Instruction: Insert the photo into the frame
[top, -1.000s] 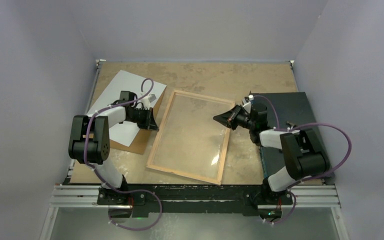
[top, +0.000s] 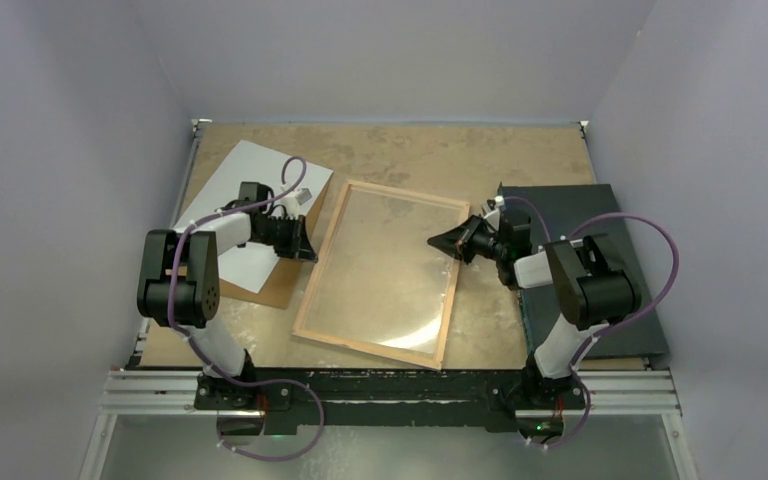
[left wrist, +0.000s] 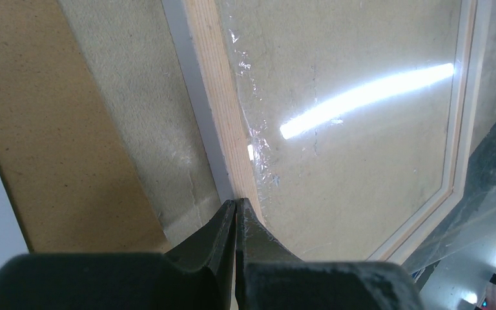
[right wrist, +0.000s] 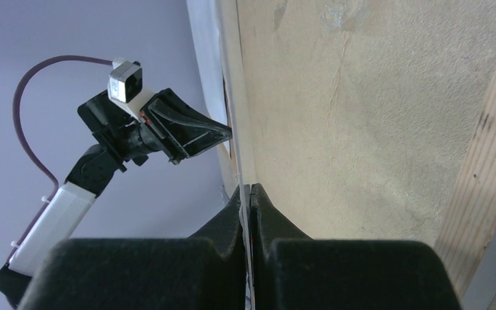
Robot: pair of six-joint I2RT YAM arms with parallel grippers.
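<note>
A light wooden frame (top: 322, 262) lies slightly turned on the table, with a clear sheet (top: 385, 265) over its opening. My left gripper is shut at the frame's left rail, nothing visible between its fingers; its tips appear to touch the rail. Over the frame's right part is my right gripper (top: 433, 241), shut on the sheet. In the right wrist view, the thin pale edge of the clear sheet (right wrist: 235, 116) runs between the fingers, so that side looks raised. No printed photo can be made out.
On the left a white sheet (top: 245, 170) lies on a brown board (top: 278, 285), partly under the left arm. A dark panel (top: 580, 205) lies beneath the right arm. Bare table (top: 410, 150) shows behind the frame.
The right forearm has swung slightly left and back, its gripper moving down. The bright reflection on the clear sheet has shifted and changed shape. The left arm and frame have not moved.
</note>
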